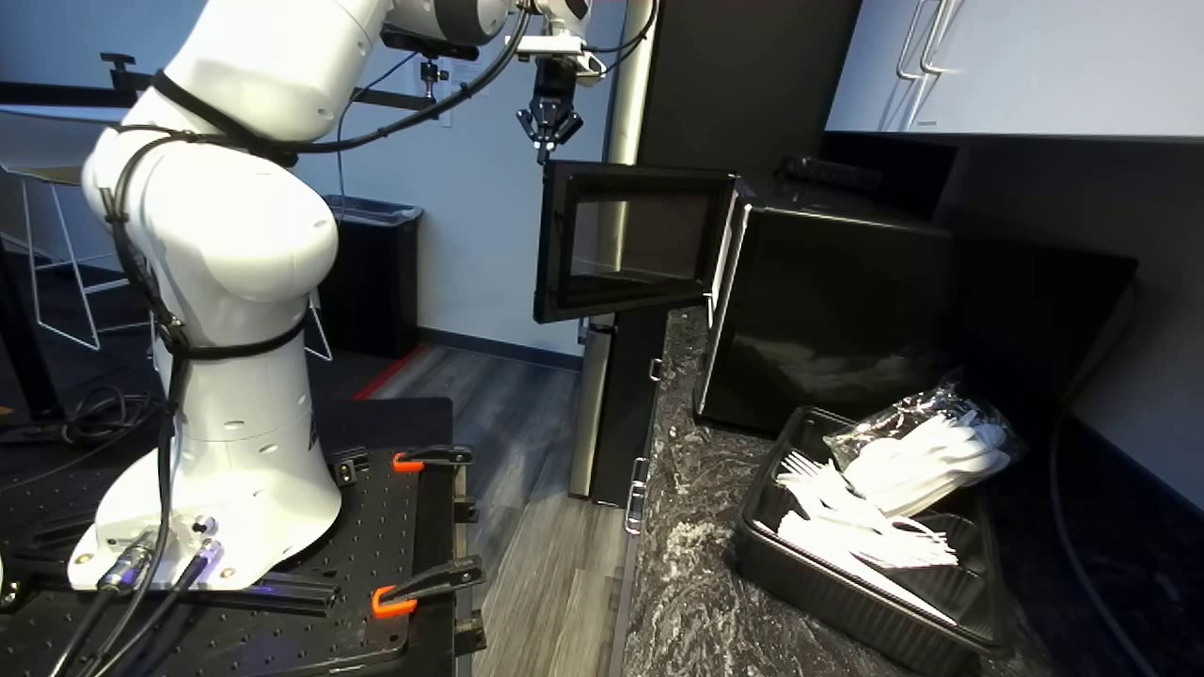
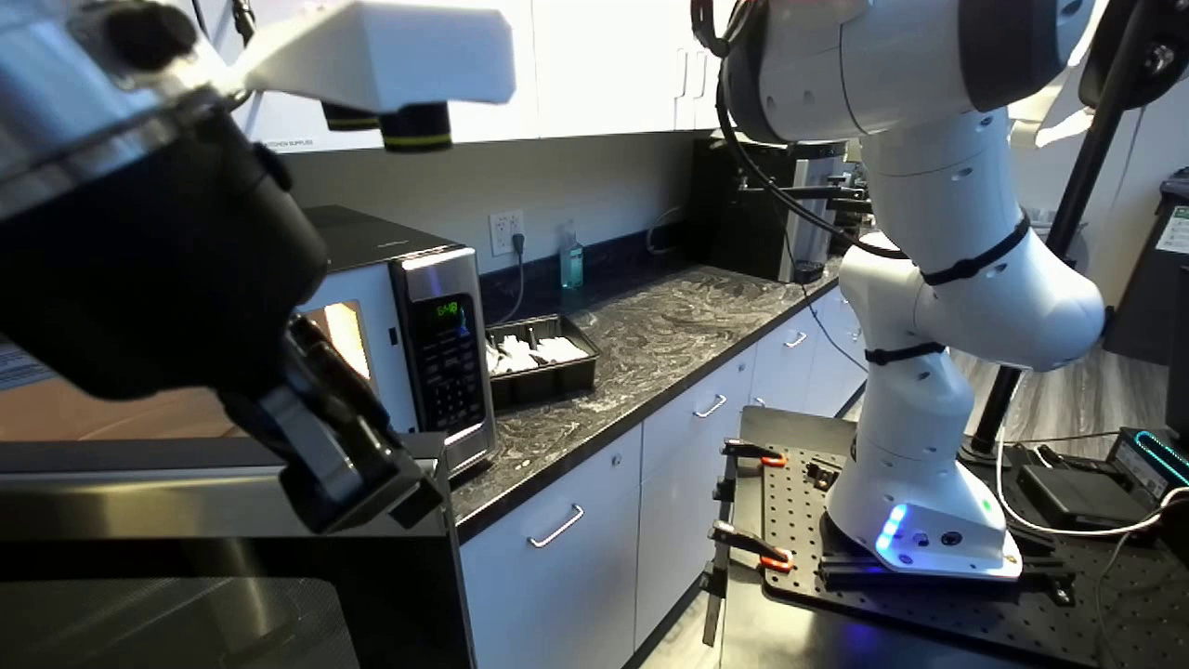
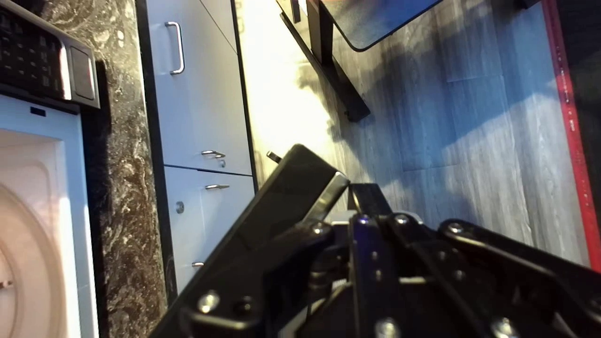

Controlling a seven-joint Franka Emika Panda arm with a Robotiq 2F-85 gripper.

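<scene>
The black microwave (image 1: pixel 835 327) stands on the counter with its door (image 1: pixel 649 243) swung wide open. In exterior view 1 my gripper (image 1: pixel 545 154) points down at the top of the door's free corner. Exterior view 2 has the gripper (image 2: pixel 373 502) close up, shut, in front of the door's upper edge (image 2: pixel 167 457). In the wrist view its fingertips are together with nothing seen between them, and a dark bar that looks like the door's edge (image 3: pixel 281 180) runs close beside. Whether they touch cannot be made out. The lit cavity (image 3: pixel 28 236) lies open to the left.
A black tray (image 1: pixel 869 615) of white plastic cutlery sits on the counter beside the microwave. White cabinets (image 3: pixel 197 84) with handles line the counter front. A perforated mounting table (image 1: pixel 372 530) with clamps carries the arm. The floor below the gripper is clear.
</scene>
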